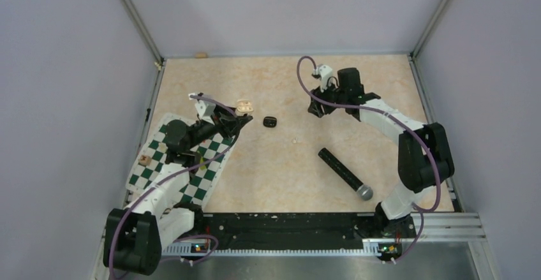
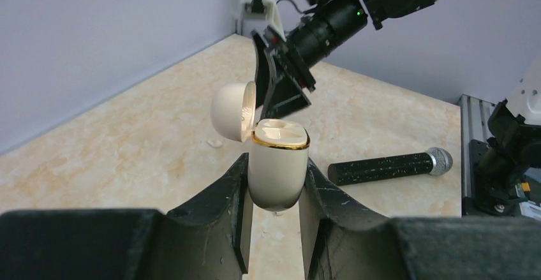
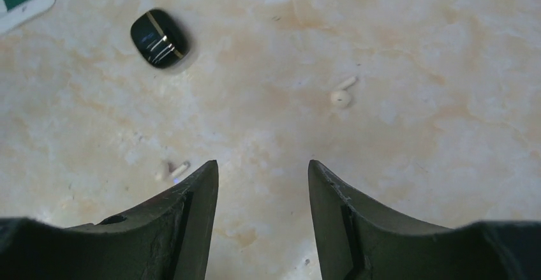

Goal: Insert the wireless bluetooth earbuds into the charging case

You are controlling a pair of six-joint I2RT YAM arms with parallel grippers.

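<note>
The white charging case point(image 2: 277, 171) has a gold rim, and its rounded lid point(image 2: 228, 111) is flipped open. My left gripper is shut on it, holding it above the table; the top view shows the case point(image 1: 245, 106) left of the table's middle. One white earbud point(image 3: 341, 98) lies on the table in the right wrist view, with another earbud point(image 3: 164, 170) further left, near my left finger. My right gripper stands open above the table, nothing between its fingers. The top view shows only one earbud point(image 1: 294, 141).
A small glossy black case point(image 1: 270, 122) sits between the arms. A black microphone point(image 1: 344, 173) lies at the front right. On the left is a green-and-white checkered board point(image 1: 210, 165), partly under the left arm. The table's middle front is clear.
</note>
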